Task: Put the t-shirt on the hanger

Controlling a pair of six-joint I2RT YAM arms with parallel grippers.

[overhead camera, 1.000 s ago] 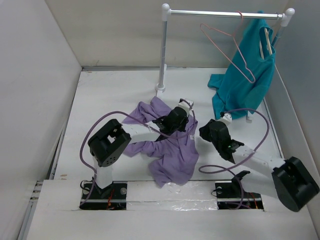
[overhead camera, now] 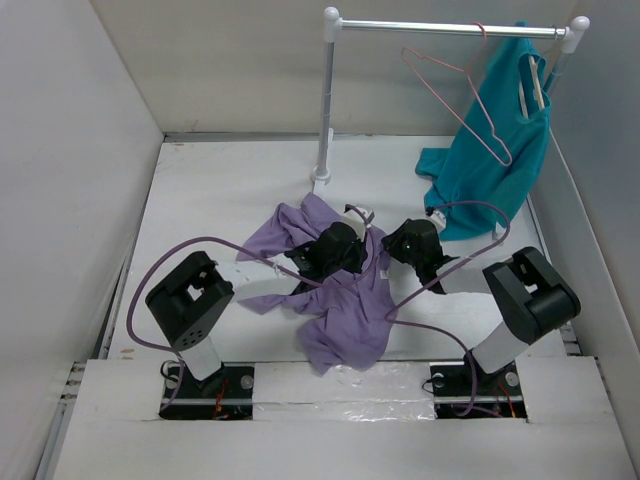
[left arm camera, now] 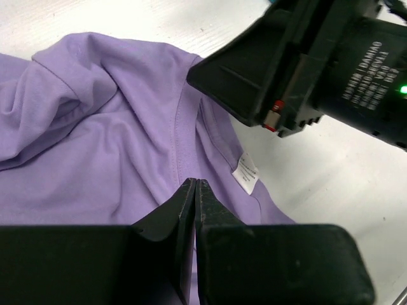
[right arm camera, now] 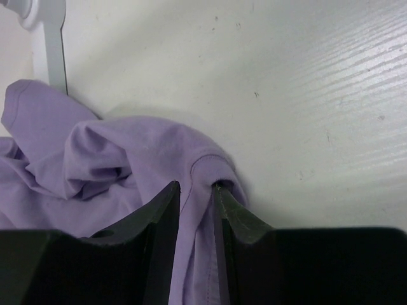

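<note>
A lavender T-shirt [overhead camera: 340, 330] lies rumpled on the white floor, its label visible in the left wrist view. My left gripper [overhead camera: 356, 262] is over the shirt, shut, with its tips down at the cloth. My right gripper [overhead camera: 388, 243] stands open at the shirt's right edge, its fingertips on either side of a folded seam [right arm camera: 206, 164]. An empty pink hanger [overhead camera: 440, 100] hangs from the rail [overhead camera: 400, 27] at the back.
A teal garment [overhead camera: 480, 170] on a pale hanger hangs at the rail's right end, reaching the floor. The rail's left post [overhead camera: 325, 120] stands behind the shirt. Bare floor [overhead camera: 210, 190] lies to the left.
My right arm has moved up-left to the shirt's right edge. My left gripper has drawn slightly down and left. The shirt looks nearly unchanged.
</note>
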